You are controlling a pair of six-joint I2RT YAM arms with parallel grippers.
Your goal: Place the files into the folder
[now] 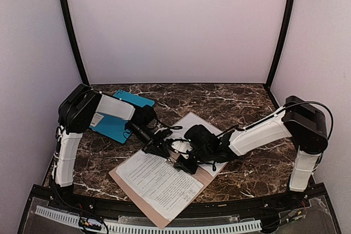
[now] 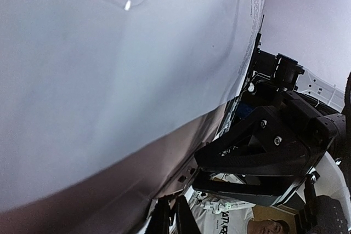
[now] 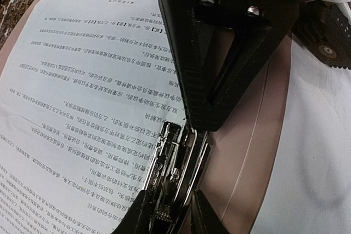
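An open pink folder lies at the front middle with printed sheets on it and a metal clip along its spine. My left gripper is at the clip's far end; in the left wrist view its fingertips sit low at the clip beside a white sheet, and what it grips is mostly hidden. My right gripper is at the clip beside it; in the right wrist view its fingertips are down on the clip, shut on it.
A blue folder with a label lies at the back left, partly under the left arm. The marble table is otherwise clear at the back and right.
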